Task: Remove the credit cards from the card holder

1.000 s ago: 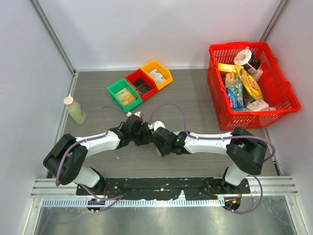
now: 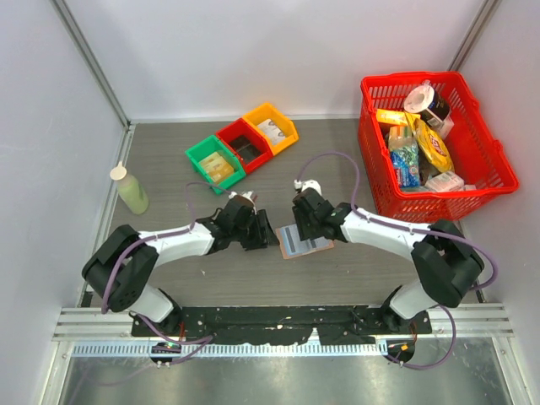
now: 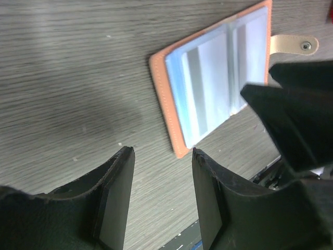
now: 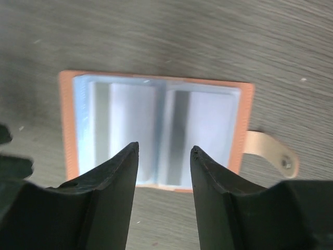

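The card holder (image 2: 295, 249) lies open and flat on the table, with tan border, clear sleeves and a strap with a snap, seen at the right in the right wrist view (image 4: 242, 130). Whether the sleeves hold cards, I cannot tell for sure. My left gripper stands with its fingers apart just left of the holder, nothing between them. My right gripper is open above the holder, nothing held.
A red basket (image 2: 380, 169) full of goods stands at the back right. Green (image 2: 202, 148), red and yellow bins line the back middle. A bottle (image 2: 131, 190) stands at the left.
My right gripper has moved right and back, uncovering more of the holder in the top view. My left gripper has shifted slightly right.
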